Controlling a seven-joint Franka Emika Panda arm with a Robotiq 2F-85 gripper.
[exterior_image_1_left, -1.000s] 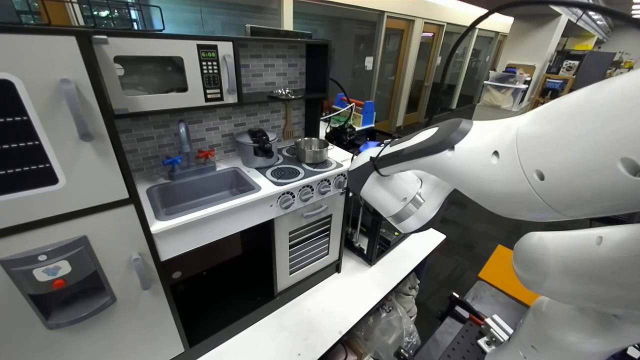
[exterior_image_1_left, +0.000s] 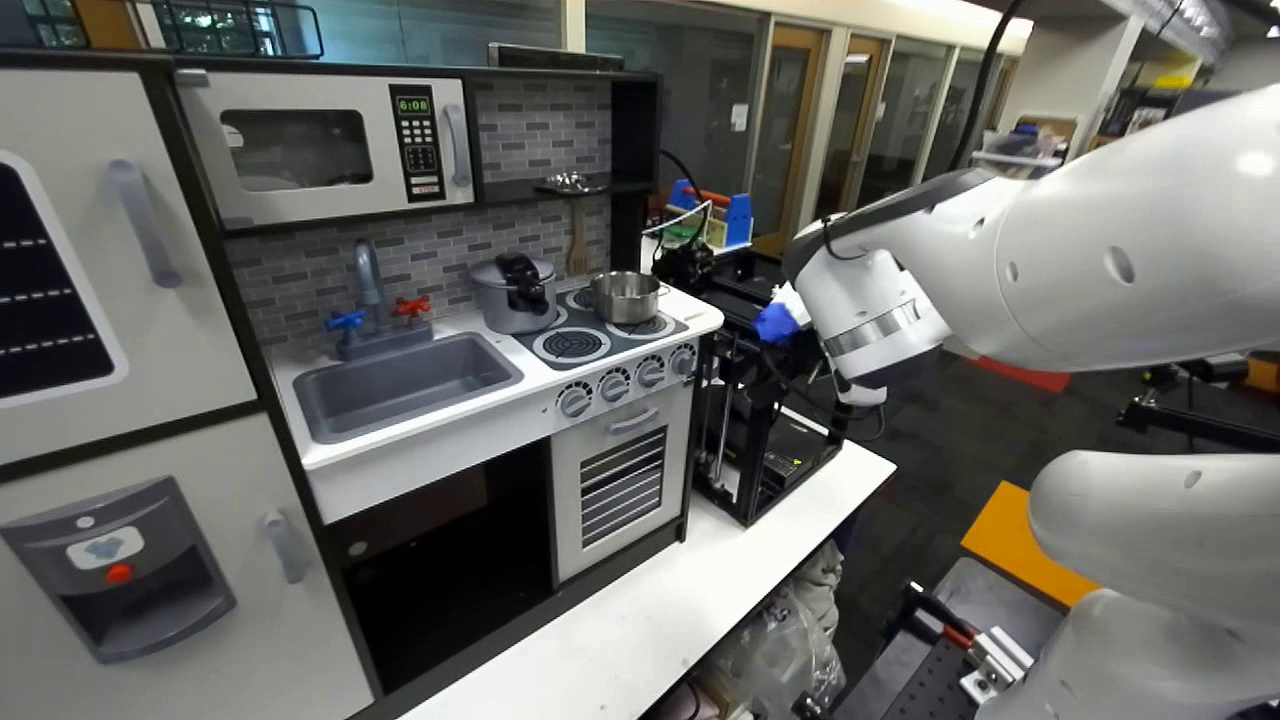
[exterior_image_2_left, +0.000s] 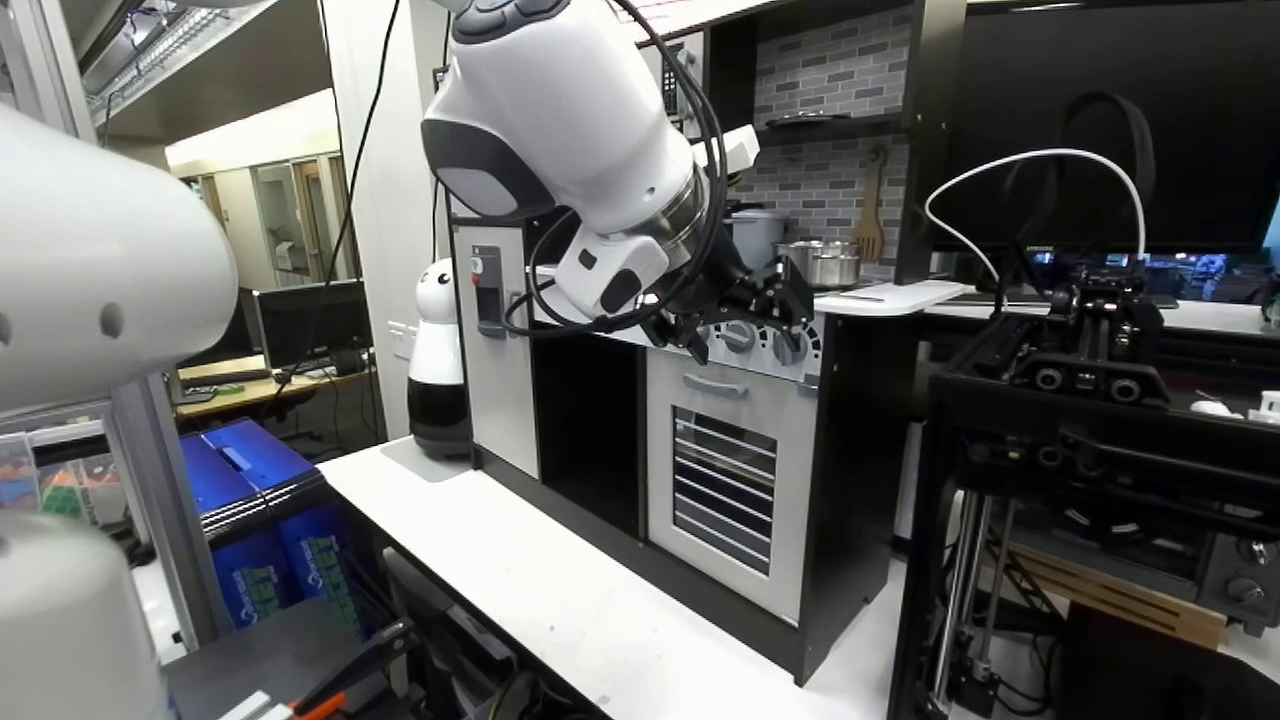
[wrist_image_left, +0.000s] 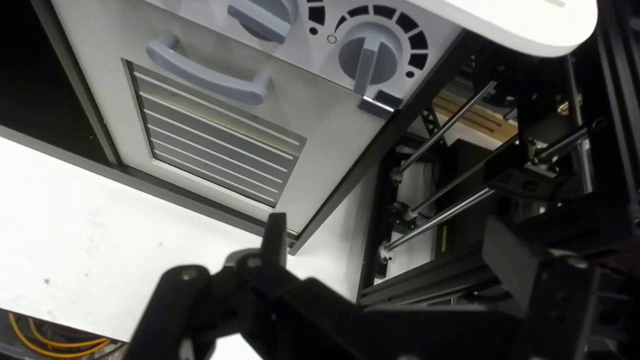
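My gripper is open in the wrist view, its two black fingers spread wide and nothing between them. In exterior view 2 the gripper (exterior_image_2_left: 740, 322) hangs in front of the toy stove's knobs, off the surfaces; exterior view 1 hides its fingers. The toy oven door (exterior_image_1_left: 618, 488) is closed, with a grey handle (wrist_image_left: 207, 75) along its top. On the burners stands a steel pot (exterior_image_1_left: 626, 298), and beside it a grey pot (exterior_image_1_left: 513, 298) with a black item on top. The grey sink (exterior_image_1_left: 408, 384) looks empty.
Right of the kitchen, a black-framed 3D printer (exterior_image_2_left: 1086, 396) stands close to the oven's side. The white table (exterior_image_1_left: 576, 648) in front of the oven is clear. A black-and-white figure (exterior_image_2_left: 437, 360) stands on the table's far end in exterior view 2.
In exterior view 1 the arm's wrist has moved up and to the right, away from the stove. The kitchen and pots look unmoved.
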